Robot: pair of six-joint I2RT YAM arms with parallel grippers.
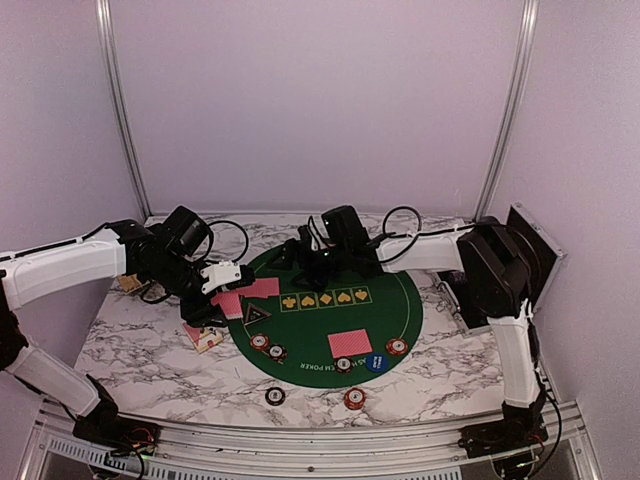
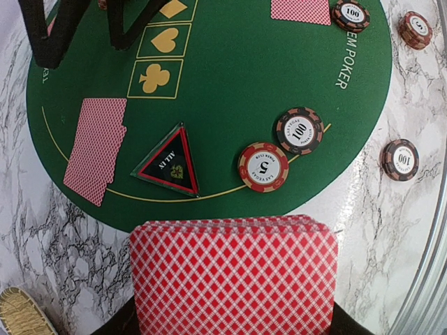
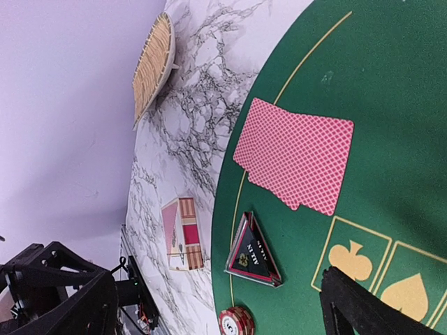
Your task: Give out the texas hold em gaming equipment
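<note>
My left gripper (image 1: 222,312) is shut on a deck of red-backed cards (image 2: 234,272), held at the mat's left edge. Over the back middle of the green poker mat (image 1: 310,355), my right gripper (image 1: 292,268) stands open with nothing between its fingers. Below it, overlapping red cards (image 3: 297,153) lie flat on the mat beside the triangular ALL IN marker (image 3: 253,252). Another red card spread (image 1: 349,344) lies near the front right. Chips sit around it: a red 5 chip (image 2: 263,167), a black 100 chip (image 2: 299,130) and a blue one (image 1: 376,362).
A card box (image 3: 182,234) lies on the marble left of the mat. An open case (image 1: 530,255) stands at the far right, partly behind the right arm. Two chip stacks, one black (image 1: 275,396) and one red (image 1: 354,399), sit in front of the mat.
</note>
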